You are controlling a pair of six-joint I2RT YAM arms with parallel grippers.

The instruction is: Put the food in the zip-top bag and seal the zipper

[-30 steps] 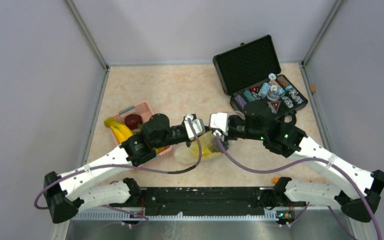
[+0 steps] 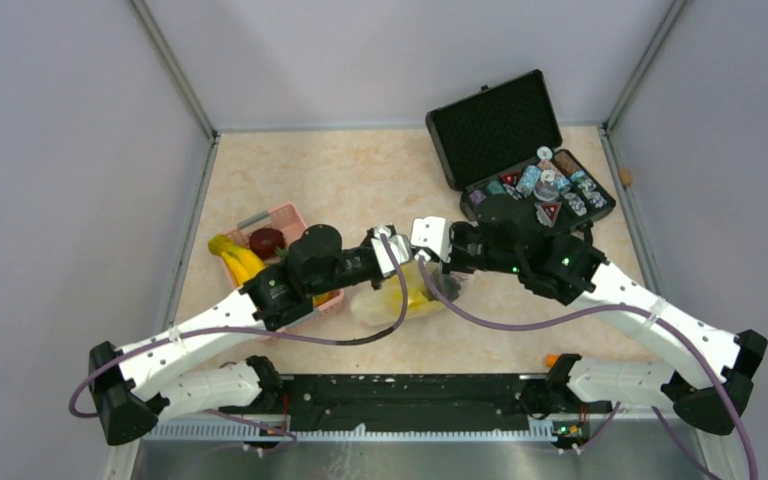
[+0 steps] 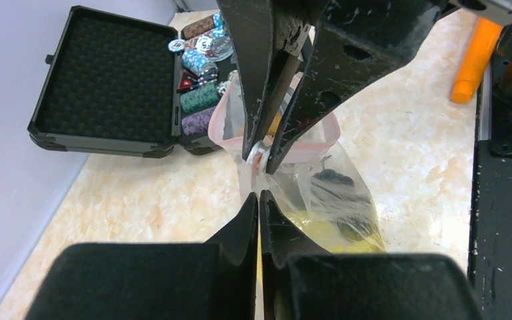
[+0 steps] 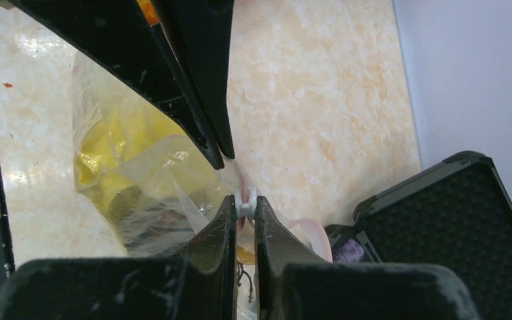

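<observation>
The translucent zip top bag (image 3: 333,200), with yellow and dark contents, lies between my grippers, its pink-edged mouth (image 4: 313,233) open. My right gripper is shut on the white zipper slider (image 4: 245,208) on the pink seal. My left gripper is shut, nothing clearly between its fingers, close to the right one along the seal; in the right wrist view its fingertips (image 4: 225,150) are just above the slider. In the top view both wrists cover much of the bag.
A pink basket (image 2: 285,215) with bananas and a red fruit stands at the left. An open black case (image 2: 490,115) of chips is at the back right. An orange cylinder (image 3: 475,60) lies near the front edge. The back middle of the table is clear.
My right arm has shifted slightly left, toward the left gripper. The left arm has barely moved.
</observation>
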